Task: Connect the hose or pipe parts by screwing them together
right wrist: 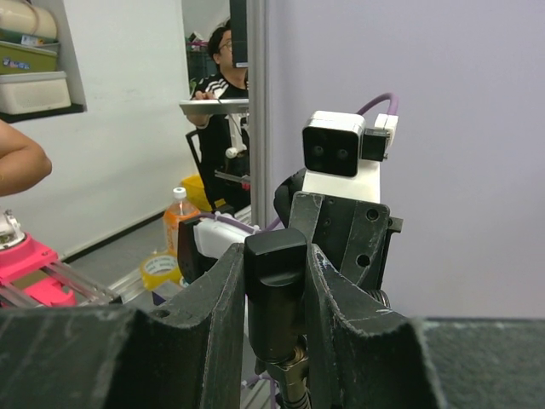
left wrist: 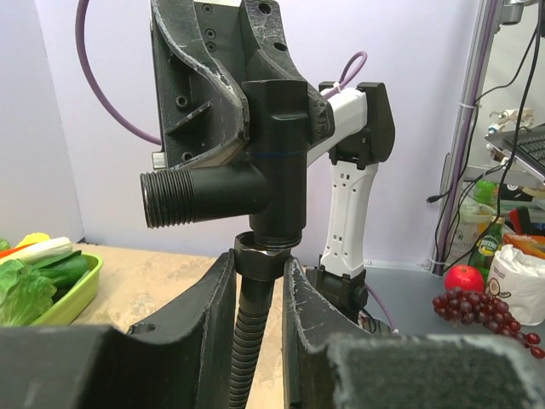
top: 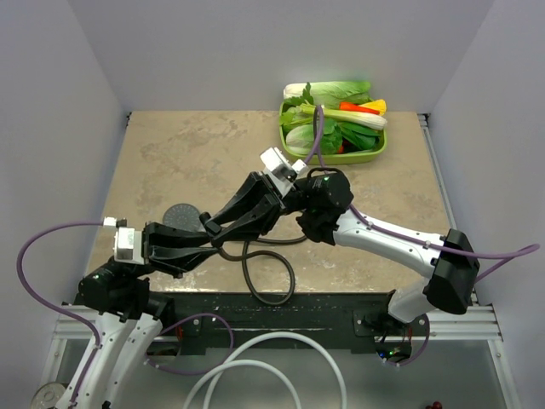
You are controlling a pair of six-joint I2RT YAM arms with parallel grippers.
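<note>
In the left wrist view a black tee fitting (left wrist: 277, 170) with a threaded side branch hangs above a nut (left wrist: 260, 257) on a ribbed hose (left wrist: 249, 341); fitting and nut meet end to end. My left gripper is shut on the hose end at the nut. My right gripper is shut on the fitting, whose top shows between its fingers. From above, the two grippers meet over the table's left-middle, and the dark hose (top: 289, 277) loops on the tabletop below them.
A green basket of vegetables (top: 332, 153) stands at the back right. A dark round disc (top: 179, 215) lies just behind my left gripper's fingers. The back-left tabletop (top: 187, 145) is bare. A white hose (top: 332, 366) lies beyond the front edge.
</note>
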